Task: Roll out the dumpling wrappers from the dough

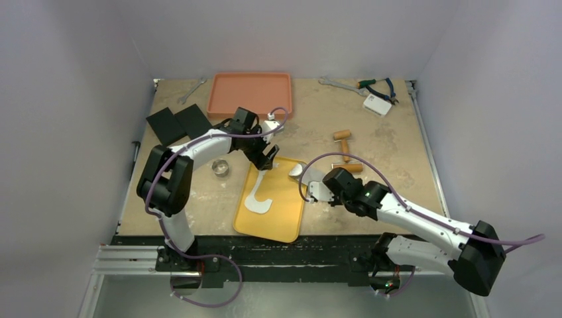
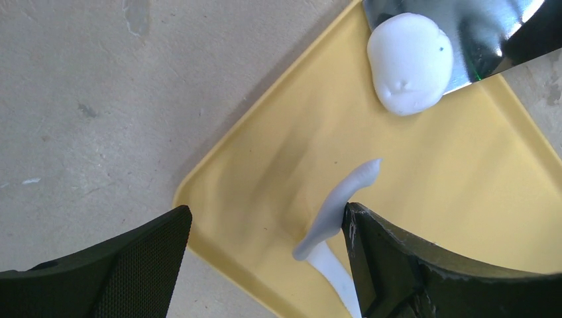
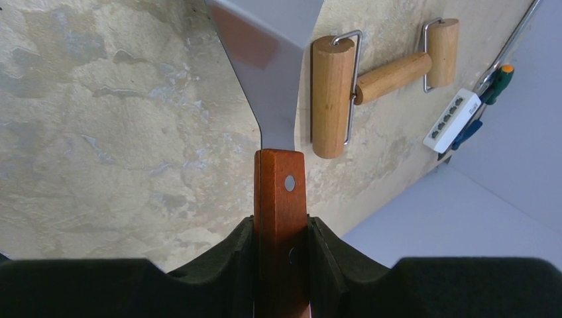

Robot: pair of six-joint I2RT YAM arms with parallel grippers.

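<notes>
A yellow tray (image 1: 281, 212) holds a flat white dough strip (image 1: 258, 204) with a curved end. The white dough lump (image 2: 409, 63) rests on the metal scraper blade (image 2: 477, 33) at the tray's edge. My left gripper is open over the tray; a small dough strip (image 2: 328, 225) is at its right finger, touching or just beside it. My right gripper is shut on the scraper's wooden handle (image 3: 280, 199).
Rolling pins (image 1: 346, 167) lie right of the tray. A steel cup (image 1: 220, 169) is at the left. A pink tray (image 1: 248, 93), black plates (image 1: 166, 126), wrenches, pliers and a white box (image 1: 376, 105) sit toward the back and sides.
</notes>
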